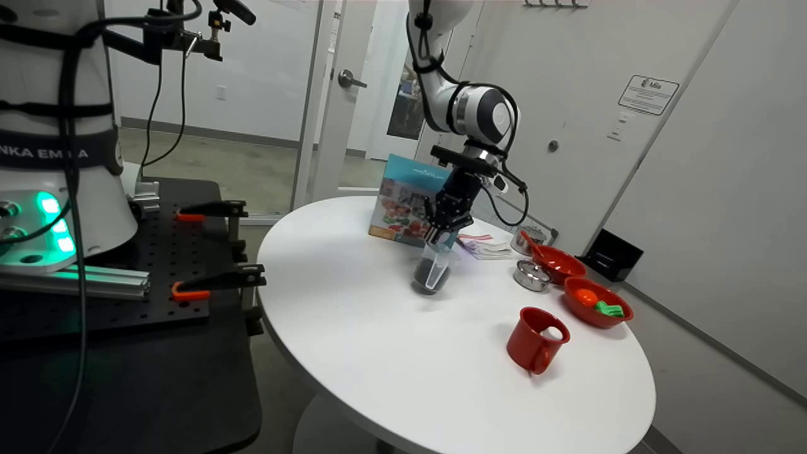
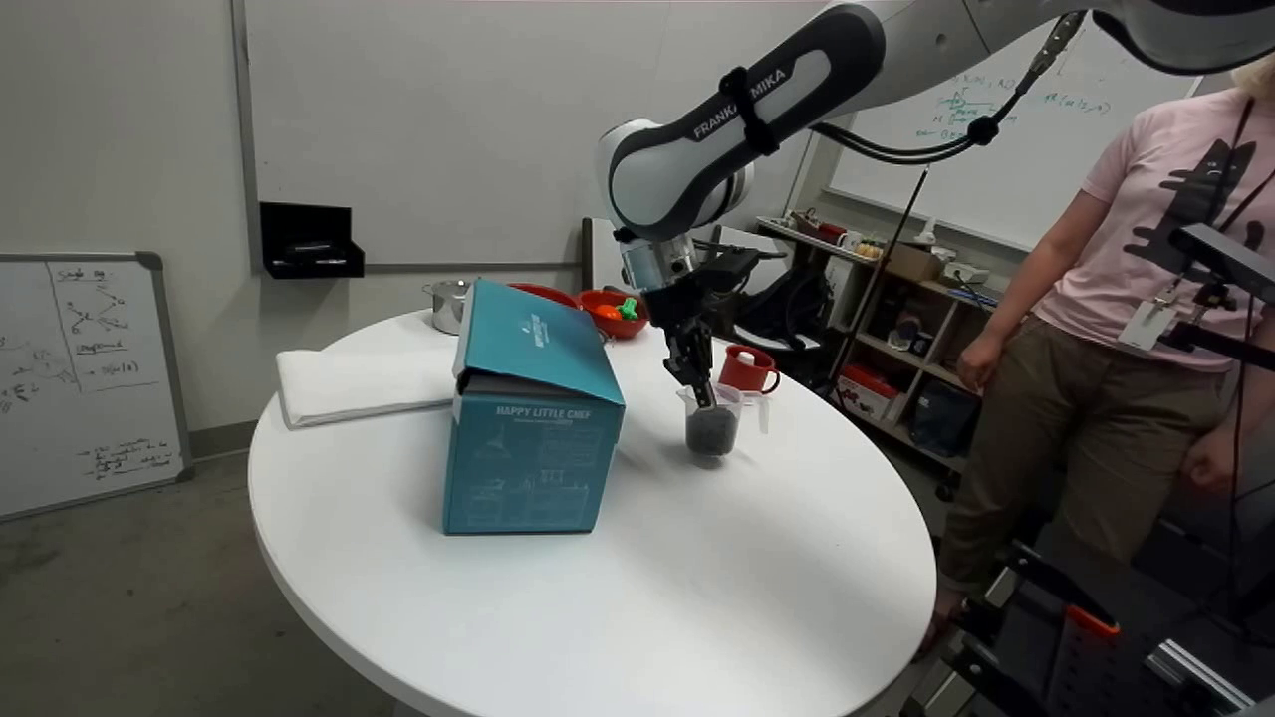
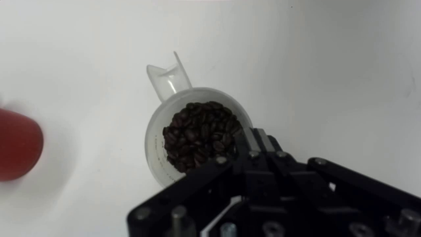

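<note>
A clear plastic measuring cup [image 1: 434, 266] holds dark coffee beans [image 3: 201, 134] and stands close to upright, its base at or very near the white table. Its handle [image 3: 170, 81] points away from my fingers in the wrist view. My gripper is shut at the cup's rim on the side opposite the handle. One finger [image 3: 251, 139] lies over the inside, the other at the outer side, with the thin rim seemingly pinched between. From the other side, the gripper [image 2: 705, 404] reaches down into the cup's top.
A red mug [image 1: 535, 340] with something white inside stands nearby. Behind are a red bowl [image 1: 594, 304] with toy food, another red bowl [image 1: 561, 262], a metal pot [image 1: 531, 275], folded cloths [image 1: 488, 248] and a teal box [image 2: 538, 460]. The table's front [image 1: 393, 355] is clear.
</note>
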